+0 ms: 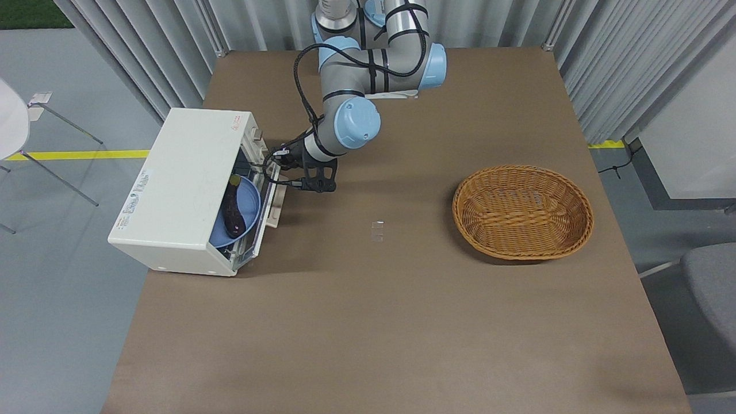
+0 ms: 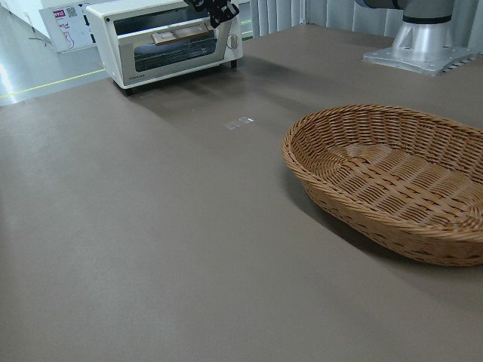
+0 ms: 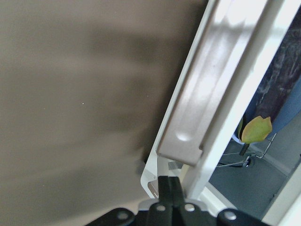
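Note:
A white toaster oven (image 1: 172, 186) stands at the left of the table, its glass door (image 2: 173, 54) part-way raised, with a pale handle (image 3: 207, 80). Inside, a dark eggplant (image 1: 233, 210) lies in a blue plate (image 1: 248, 203). My black gripper is at the door's upper end by the handle, above the oven front in the front view. Its fingertips appear together in the wrist view; whether anything is between them cannot be made out.
An oval wicker basket (image 1: 522, 213) sits on the right of the brown table (image 1: 386, 324). The middle and front of the table are clear apart from a small transparent patch near the centre.

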